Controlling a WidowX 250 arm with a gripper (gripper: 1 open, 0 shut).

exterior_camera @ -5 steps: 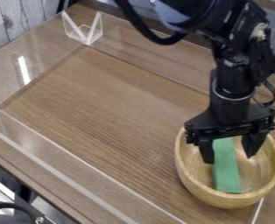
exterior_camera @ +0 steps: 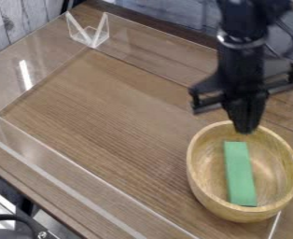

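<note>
My gripper (exterior_camera: pixel 240 119) is a black, blurred shape at the upper right, just above the back rim of a round tan bowl (exterior_camera: pixel 210 191). Its fingers look shut, with nothing seen between them. A green rectangular block (exterior_camera: pixel 239 173) lies lengthwise inside the bowl, clear of the gripper.
The wooden table (exterior_camera: pixel 93 121) is largely bare to the left and middle. A clear, V-shaped acrylic stand is at the back left. The table's edge runs along the lower left, with dark space beyond.
The fingers of my gripper closed inside the tan bowl but missed the green block. My gripper has risen up and back out of the bowl, uncovering the green block, which remains in the bowl.
</note>
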